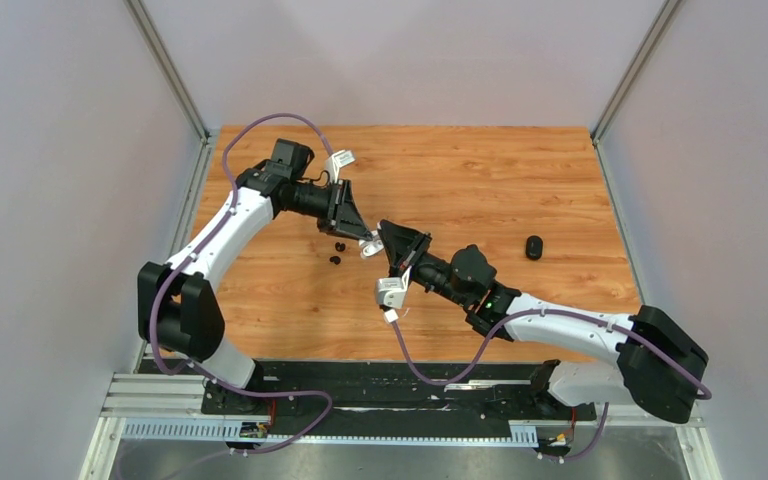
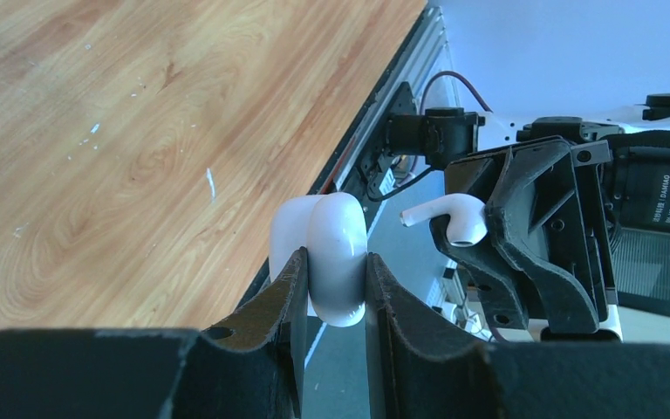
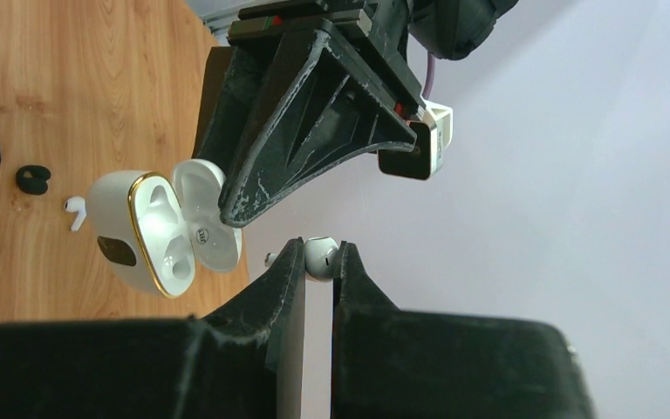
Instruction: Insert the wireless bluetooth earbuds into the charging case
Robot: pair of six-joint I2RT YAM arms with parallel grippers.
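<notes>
My left gripper [image 1: 360,236] is shut on the white charging case; in the right wrist view the case [image 3: 115,214] is open, its two wells facing right, the lid [image 3: 211,209] swung out. My right gripper is shut on a white earbud, close to the case at right in that view; in the left wrist view this earbud [image 2: 458,218] shows in front of the right gripper's fingers. Another white earbud [image 3: 76,209] lies on the table, visible past the case.
Two small black pieces [image 3: 33,179] lie on the wooden table [image 1: 460,170] near the left gripper. A black oblong object [image 1: 534,247] lies at the right. The back and centre of the table are clear.
</notes>
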